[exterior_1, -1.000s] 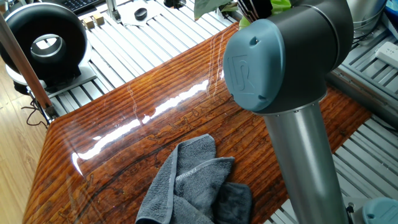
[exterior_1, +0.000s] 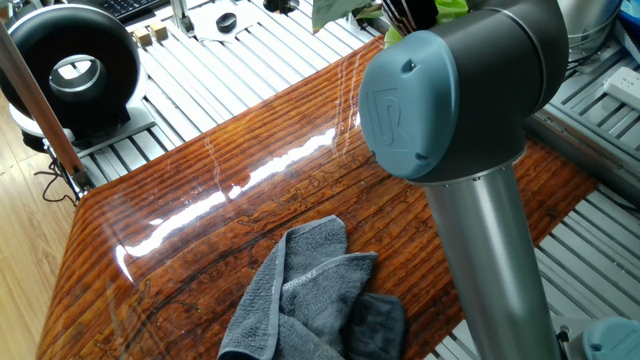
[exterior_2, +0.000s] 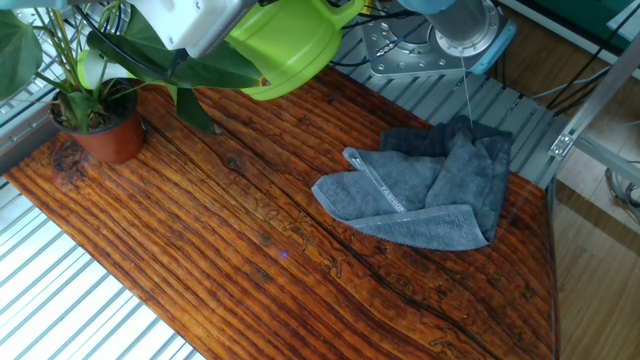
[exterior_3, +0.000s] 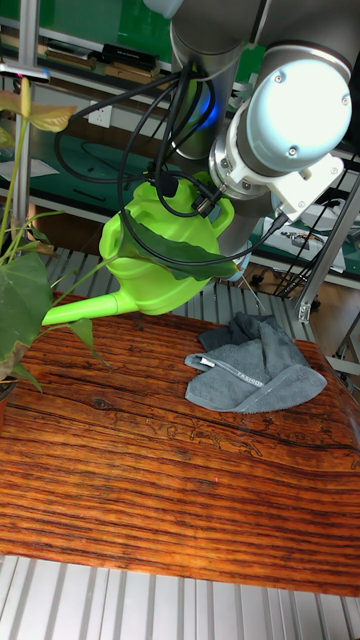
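A bright green watering can is at the back of the wooden table, its spout reaching left toward the potted plant. In exterior view 2 the can looks tilted and close to the wrist. My arm rises at the right of exterior view 1. Beyond its joint, a dark part that seems to be my gripper shows against the green can. The fingers are hidden by arm, cables and leaves, so their hold does not show. A crumpled grey towel lies on the table.
Large leaves stand around the spout, and one hangs across the can. Loose black cables loop beside the wrist. The wooden tabletop is bare in front of the towel. A black ring-shaped device stands beyond the table's corner.
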